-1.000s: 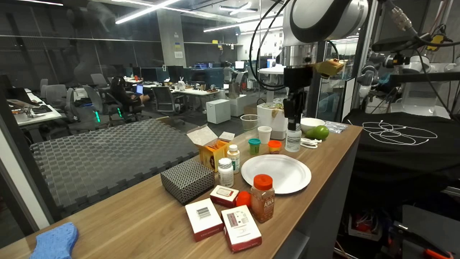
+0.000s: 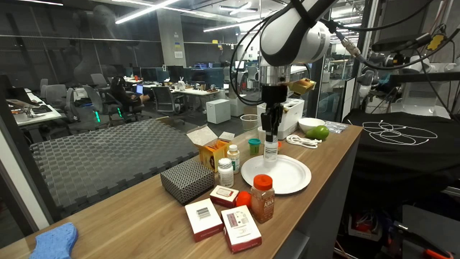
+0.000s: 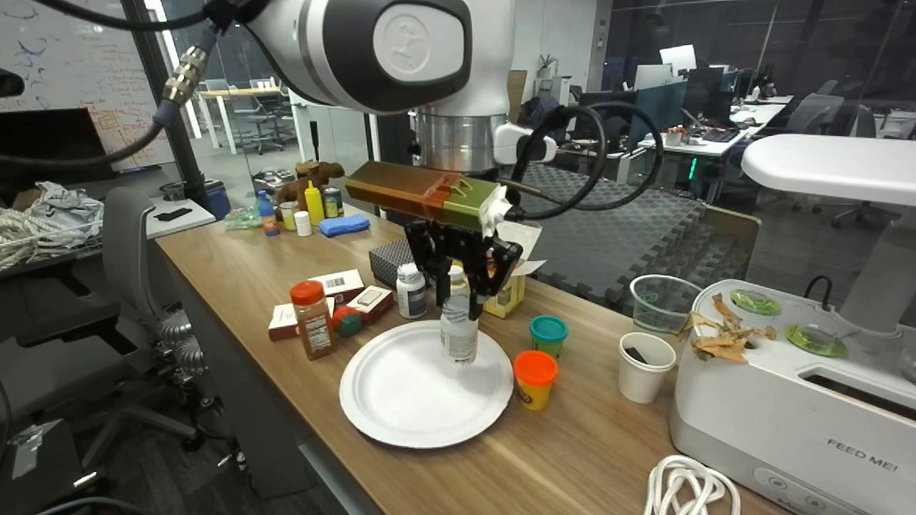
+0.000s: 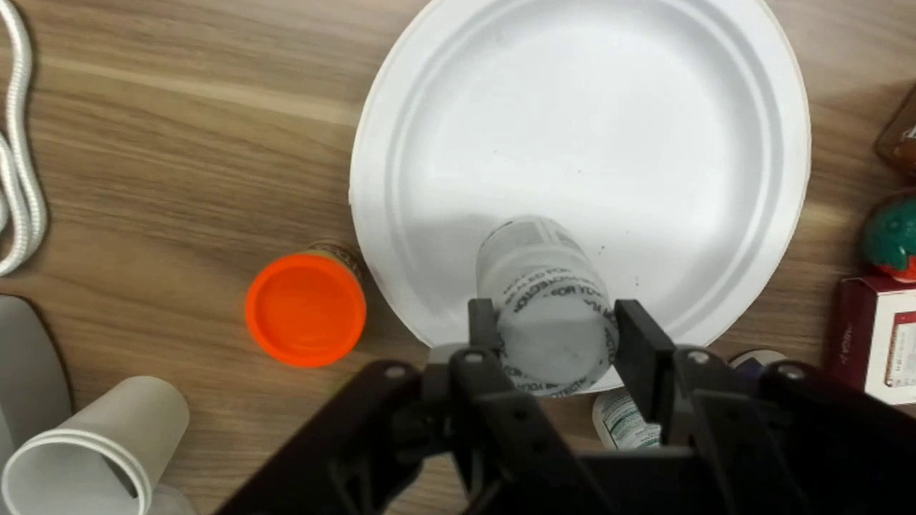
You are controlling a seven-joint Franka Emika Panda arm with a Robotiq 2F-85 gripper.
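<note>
Between the black fingers of my gripper is a white bottle (image 4: 542, 257) with printed text, and the fingers are shut on it. In exterior view 2 the bottle (image 3: 459, 340) hangs nearly upright over the plate's far part. The round white plate (image 3: 412, 390) is otherwise bare. Exterior view 1 has the bottle (image 2: 270, 151) over the plate's far side (image 2: 280, 177); whether its base touches the plate, I cannot tell.
Close to the plate stand an orange-lidded tub (image 4: 305, 309), a teal-lidded tub (image 3: 547, 335), two pill bottles (image 2: 226, 172) and a red-capped spice jar (image 2: 262, 198). Red-and-white boxes (image 2: 241, 227) lie nearby. Paper cup (image 3: 645, 368) and white machine (image 3: 790, 403) stand farther off.
My gripper has carried the bottle leftward in exterior view 1, from beyond the plate's far right to over the plate. The plate and other table objects have stayed put.
</note>
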